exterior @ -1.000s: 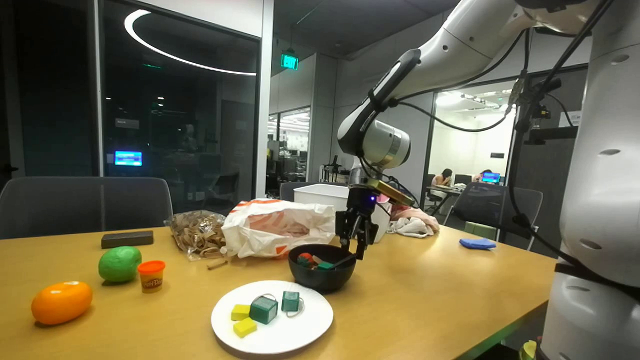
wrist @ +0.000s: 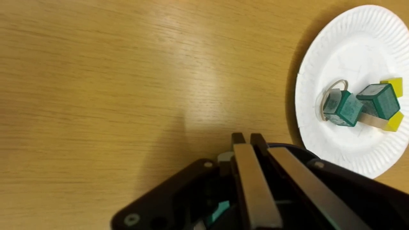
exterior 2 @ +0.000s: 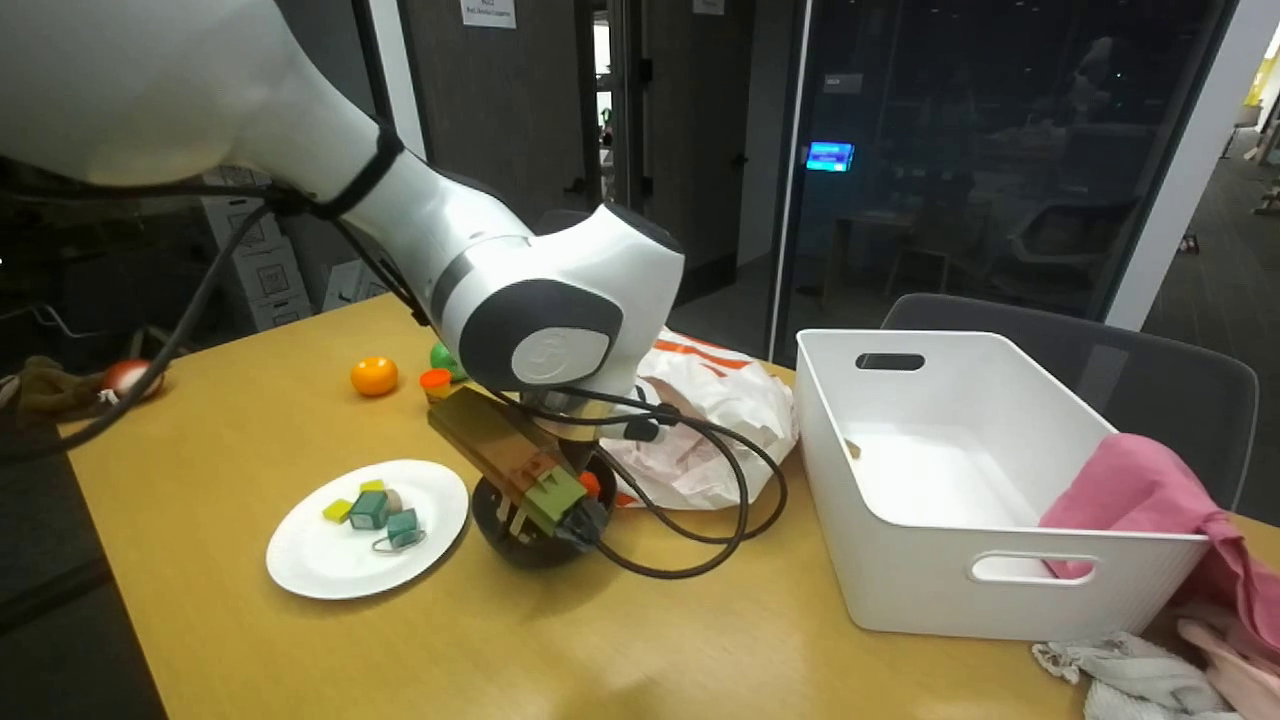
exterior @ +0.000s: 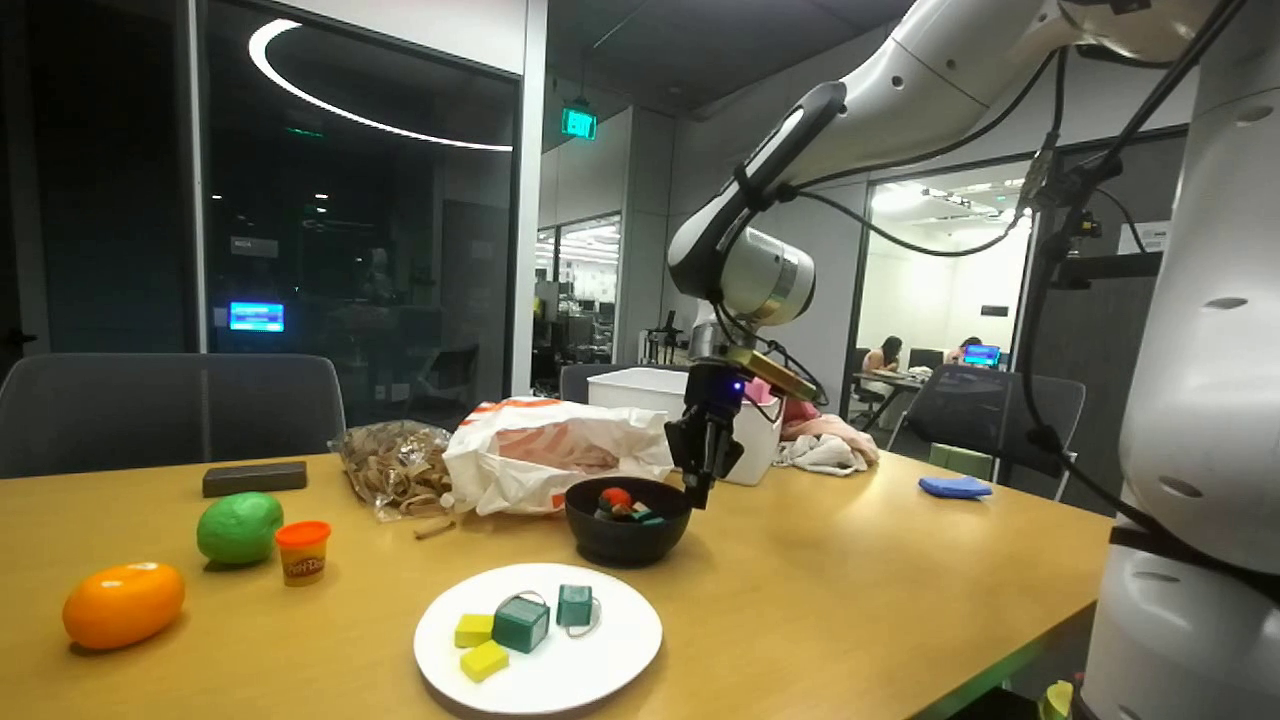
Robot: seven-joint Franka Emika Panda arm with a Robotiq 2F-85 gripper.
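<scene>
My gripper points down at the right side of a black bowl, shut on its rim. Inside the bowl lie a red strawberry-like piece and some teal pieces. In the wrist view the two fingertips are close together, with the bowl's dark edge showing beside them; the thin rim between them is hard to make out. A white paper plate holds green blocks with bands and yellow blocks. From exterior view 2 the gripper, with its cables, covers part of the bowl.
A white plastic bag lies just behind the bowl, near a white bin. An orange, a green fruit and a Play-Doh tub stand to the left. The table on the right holds a blue item, some cloths and a white bin.
The fingers have shut at the bowl's rim, where they stood open before. Gripper and bowl have shifted a little left in exterior view 1, and the plate slightly left too.
</scene>
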